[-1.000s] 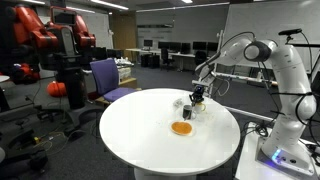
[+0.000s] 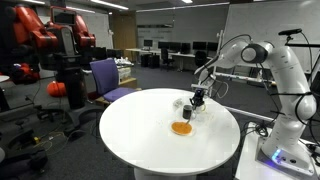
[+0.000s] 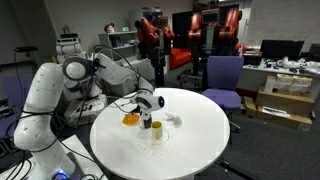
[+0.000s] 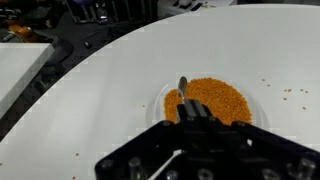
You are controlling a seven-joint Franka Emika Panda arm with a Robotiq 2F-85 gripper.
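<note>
On the white table, an orange-grain-filled plate point(image 2: 181, 128) lies near the right side, and it fills the middle of the wrist view as a round dish of orange grains point(image 4: 215, 100). A dark cup point(image 2: 187, 113) stands just behind it. A shiny spoon-like piece point(image 4: 182, 84) shows over the grains, its lower end running into the dark fingers. My gripper is shut; whether that thin piece is between its fingers or only behind them cannot be made out. In exterior view 1 the gripper point(image 2: 197, 98) hangs beyond the dark cup, apart from the plate.
A yellow cup point(image 3: 157, 132) stands on the table near the dark cup point(image 3: 147, 122). Scattered grains point(image 4: 287, 94) lie right of the plate. Much of the round table point(image 2: 140, 120) is bare. A purple chair point(image 2: 106, 80) stands behind it.
The arm and gripper have shifted only slightly near the far cups. The plate and the dark cup stay where they were.
</note>
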